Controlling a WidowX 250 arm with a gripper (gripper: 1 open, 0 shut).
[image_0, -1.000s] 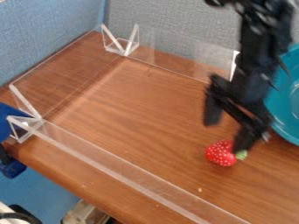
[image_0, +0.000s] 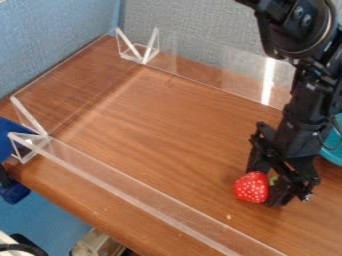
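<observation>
A red toy strawberry (image_0: 251, 187) with a green top lies at the right of the wooden table. My black gripper (image_0: 275, 184) is down over it at table level, shut on it, with its fingers around the berry's right part and hiding most of the green top.
Low clear plastic walls run along the table's back and front-left edges, held by clear brackets (image_0: 134, 45). A teal bowl (image_0: 334, 152) is at the far right, partly behind my arm. The middle and left of the table are clear. A blue object (image_0: 11, 150) is at the left edge.
My gripper has come down from above and behind the strawberry and has closed on it. The strawberry looks slightly turned, in about the same place.
</observation>
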